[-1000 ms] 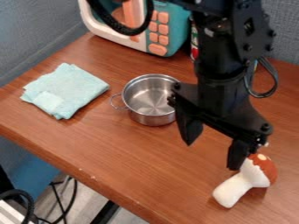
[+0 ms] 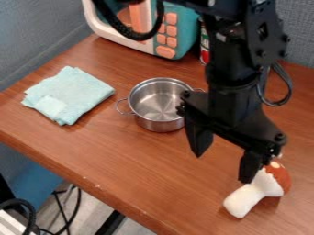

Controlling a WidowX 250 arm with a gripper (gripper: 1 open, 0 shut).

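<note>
My black gripper (image 2: pixel 223 151) hangs low over the right part of the wooden table, its two fingers spread apart with no object visible between them. Under its right finger, a toy mushroom (image 2: pixel 251 195) with white stem and orange-red spotted cap lies on its side, the cap partly hidden by that finger. A steel pot (image 2: pixel 150 113) with handles stands left of the gripper, behind it.
A folded light-blue cloth (image 2: pixel 68 95) lies at the left. A teal-and-white toy appliance (image 2: pixel 172 37) stands at the back, with a can (image 2: pixel 205 46) beside it, partly hidden. The front-left table edge has cables beyond it. The middle foreground is clear.
</note>
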